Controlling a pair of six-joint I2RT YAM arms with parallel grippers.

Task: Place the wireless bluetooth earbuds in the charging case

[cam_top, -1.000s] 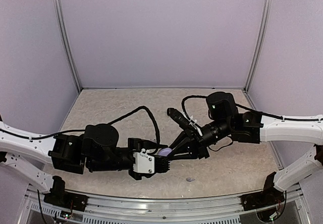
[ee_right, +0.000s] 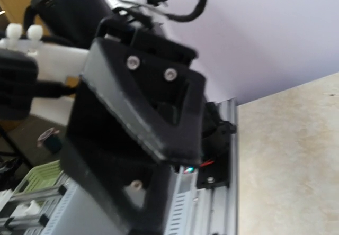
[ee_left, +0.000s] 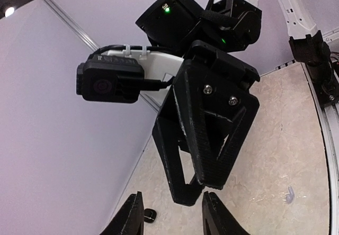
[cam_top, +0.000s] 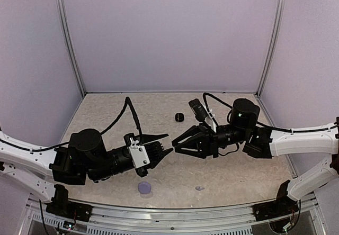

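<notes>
The round lilac case (cam_top: pixel 144 188) is low beneath my left arm in the top view, apart from both grippers. My left gripper (cam_top: pixel 167 143) and my right gripper (cam_top: pixel 175 146) face each other at the centre, raised above the table. The left one's fingertips are parted with nothing between them in its wrist view; the right one also appears open and empty. A small lilac piece (cam_top: pixel 199 188) lies at the front right of the table, also seen in the left wrist view (ee_left: pixel 290 195); I cannot tell its details.
A small black object (cam_top: pixel 179 117) sits at the back centre. The table (cam_top: pixel 116 108) is otherwise clear, bounded by walls and metal rails (cam_top: pixel 175 213).
The lilac case has left the space between my grippers and is now lower, toward the front left. Both grippers have drawn slightly apart.
</notes>
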